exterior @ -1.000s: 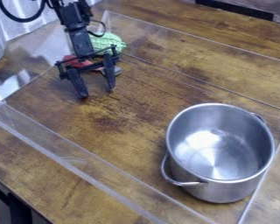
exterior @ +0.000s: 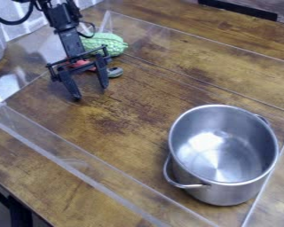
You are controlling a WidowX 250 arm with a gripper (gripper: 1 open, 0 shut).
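My black gripper (exterior: 85, 86) hangs low over the wooden table at the upper left, its fingers spread open with nothing visible between them. Behind it lie a pale green, bumpy bitter melon (exterior: 106, 44) and a small red and grey spoon (exterior: 110, 72), partly hidden by the arm. A large steel pot (exterior: 222, 146) with side handles stands at the right.
Clear plastic walls border the wooden work area (exterior: 132, 133) on the left and front. The middle and back right of the table are bare. A dark vent (exterior: 245, 9) is at the top right edge.
The gripper and arm have shifted slightly left and up, uncovering a little more of the items behind. The pot has not moved.
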